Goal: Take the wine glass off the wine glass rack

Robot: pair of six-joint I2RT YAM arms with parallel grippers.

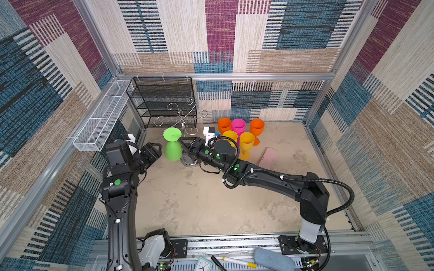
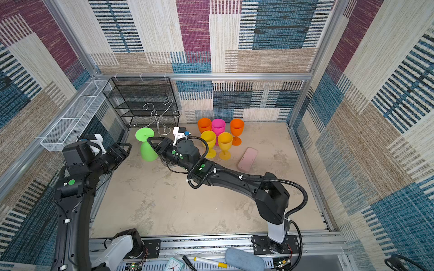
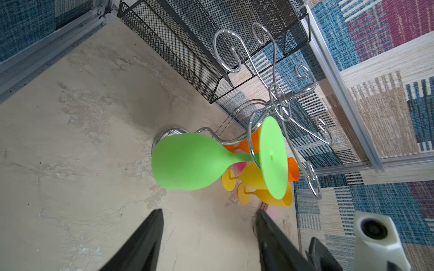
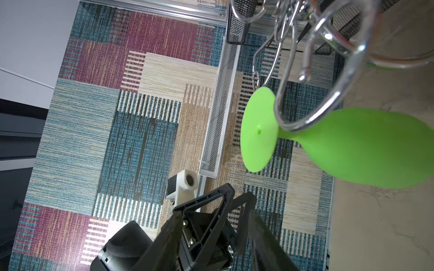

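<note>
A green wine glass (image 1: 173,151) hangs upside down, its foot upward, on the chrome wine glass rack (image 1: 183,118), whose hook curls round the stem in the left wrist view. My right gripper (image 1: 181,141) is open just right of the glass's stem and foot, nothing clearly between its fingers, hiding part of the rack's post. My left gripper (image 1: 155,151) is at the glass's left, a short gap away, open in its wrist view with the glass ahead of its fingers (image 3: 144,239).
Several orange, pink and yellow goblets (image 1: 246,142) stand at the back right, with a pink block (image 1: 267,158) nearby. A black mesh shelf (image 1: 162,90) stands behind the rack; a white wire basket (image 1: 99,117) runs along the left. The front tabletop is clear.
</note>
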